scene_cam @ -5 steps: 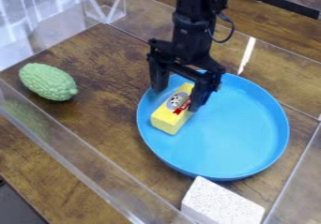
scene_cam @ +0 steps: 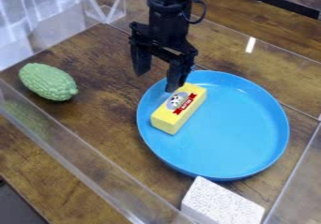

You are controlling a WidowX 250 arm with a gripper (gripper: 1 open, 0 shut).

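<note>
My black gripper [scene_cam: 163,57] hangs above the upper left edge of the blue plate, its fingers spread open with nothing between them. A yellow block [scene_cam: 177,117] with a red and white picture label lies on the left part of the blue plate [scene_cam: 245,129], just below and apart from the gripper.
A green ridged vegetable [scene_cam: 47,82] lies on the wooden table [scene_cam: 75,143] at the left. A white block [scene_cam: 221,205] sits at the bottom right. Clear walls run along the edges. The table behind the plate and left of it is mostly clear.
My gripper has moved up and to the left, away from the yellow block, which now shows fully on the plate.
</note>
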